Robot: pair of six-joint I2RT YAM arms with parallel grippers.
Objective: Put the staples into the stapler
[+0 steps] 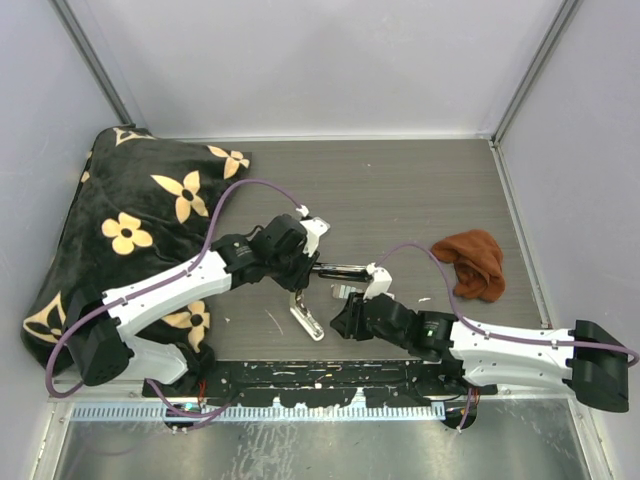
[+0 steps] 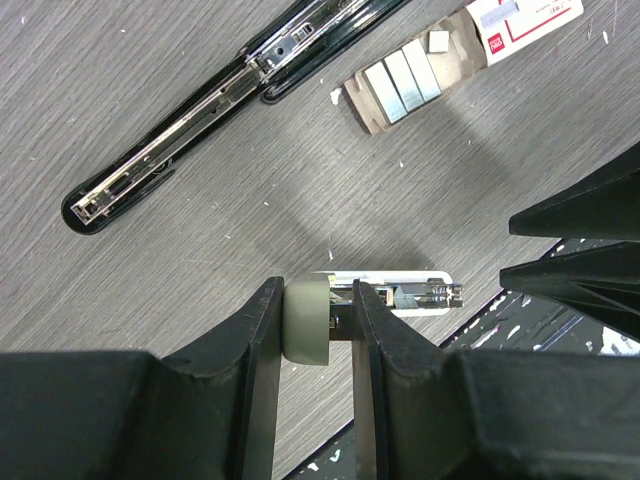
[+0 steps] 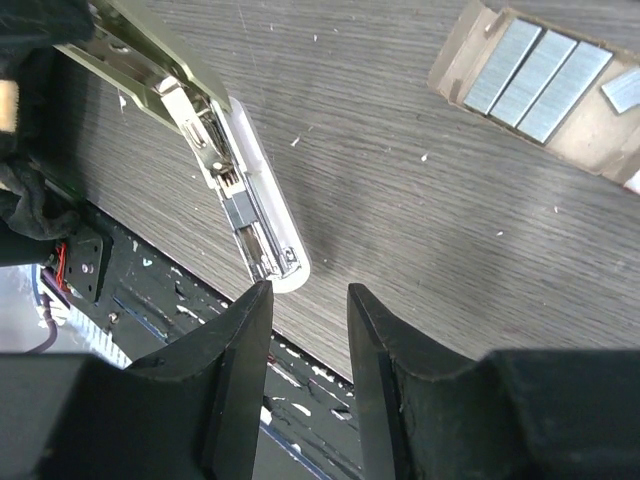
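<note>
A small pale green stapler with a white base (image 1: 307, 320) lies opened up, its metal magazine bare. My left gripper is shut on the raised pale green cover (image 2: 306, 320). In the right wrist view, a short grey staple strip (image 3: 240, 210) sits in the magazine, short of its front end. My right gripper stands part open just beyond that end, with only table and the dark edge showing between its fingers. A long black stapler (image 2: 165, 145), also opened, lies farther back.
An opened staple box (image 2: 530, 25) with several silver strips (image 3: 540, 80) lies behind and right of the small stapler. A brown cloth (image 1: 474, 263) rests at the right, a dark flowered blanket (image 1: 130, 190) at the left. The table's back half is clear.
</note>
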